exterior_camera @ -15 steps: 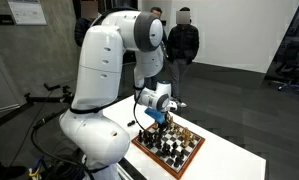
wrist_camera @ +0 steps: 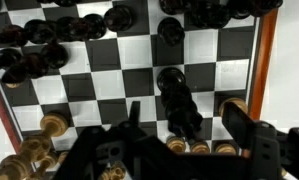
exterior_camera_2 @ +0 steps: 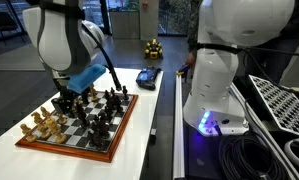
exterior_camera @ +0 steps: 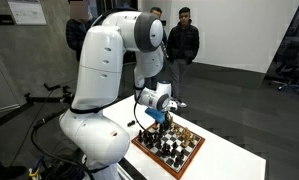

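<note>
My gripper reaches down over the chessboard (wrist_camera: 109,85), its fingers apart. In the wrist view a tall dark chess piece (wrist_camera: 176,98) rises between the two fingers, with a gap visible on either side. Light pieces (wrist_camera: 55,124) line the lower part of that view, partly covered by the fingers; dark pieces (wrist_camera: 91,26) fill the top. From the second exterior view, the gripper (exterior_camera_2: 69,103) is low among the pieces on the board's far side, and its fingertips are hard to make out.
The brown-rimmed board (exterior_camera_2: 69,151) lies on a white table (exterior_camera: 225,158), clear to the board's right in the first exterior view. Pieces crowd closely around the gripper. Three people (exterior_camera: 183,42) stand behind the table.
</note>
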